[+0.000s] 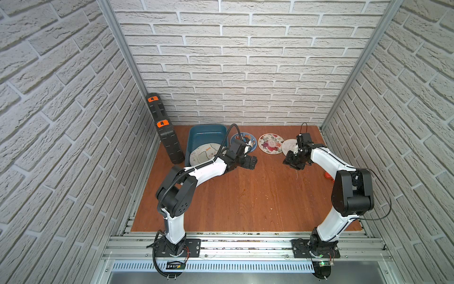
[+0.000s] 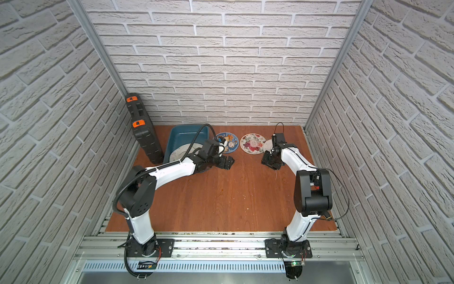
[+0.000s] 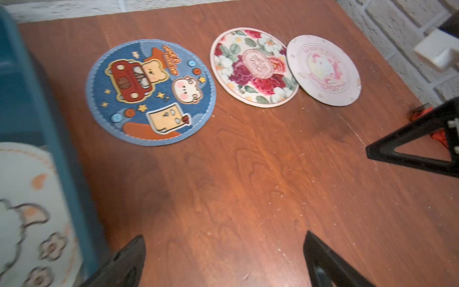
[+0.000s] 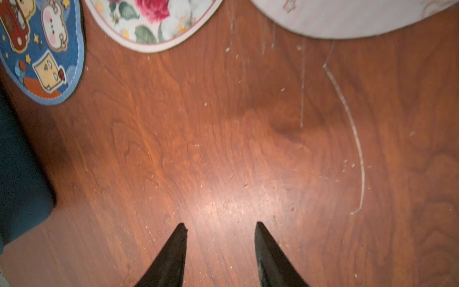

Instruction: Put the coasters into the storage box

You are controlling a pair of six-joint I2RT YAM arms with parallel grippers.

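The teal storage box (image 1: 206, 128) stands at the back left with a pale coaster (image 1: 204, 152) inside it. To its right on the table lie a blue denim-pattern coaster (image 3: 153, 93), a floral coaster (image 3: 254, 67) and a pale pink coaster (image 3: 324, 70); the last two touch or slightly overlap. My left gripper is open and empty, above bare wood just right of the box and in front of the blue coaster. Open too is my right gripper, over bare table in front of the pink coaster, which its arm partly covers in the top left view.
A black case with orange labels (image 1: 168, 141) stands left of the box. Something red (image 1: 328, 175) lies at the right, partly behind the right arm. The middle and front of the table are clear. A brick wall (image 1: 241, 61) closes the back.
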